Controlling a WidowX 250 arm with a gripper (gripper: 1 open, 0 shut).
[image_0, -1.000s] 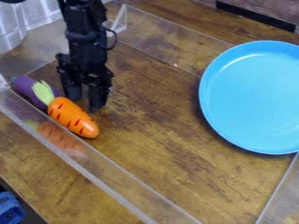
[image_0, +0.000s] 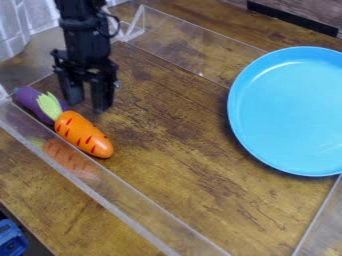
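Observation:
My gripper (image_0: 88, 96) hangs at the upper left, black and motion-blurred, low over the wood beside two toy vegetables; I cannot tell whether it is open or shut. An orange toy carrot (image_0: 83, 134) with dark stripes lies diagonally just below it, along the clear wall. A purple toy vegetable (image_0: 35, 105) lies at the carrot's upper left, partly under the gripper's left side.
A large blue plate (image_0: 287, 110) fills the right side. Clear walls enclose the wooden surface (image_0: 201, 190), which is bare in the middle. A blue object (image_0: 8, 238) sits at the bottom left corner, outside the wall.
The arm and gripper have shifted to the left and look blurred. The carrot, the purple vegetable and the plate have not visibly moved.

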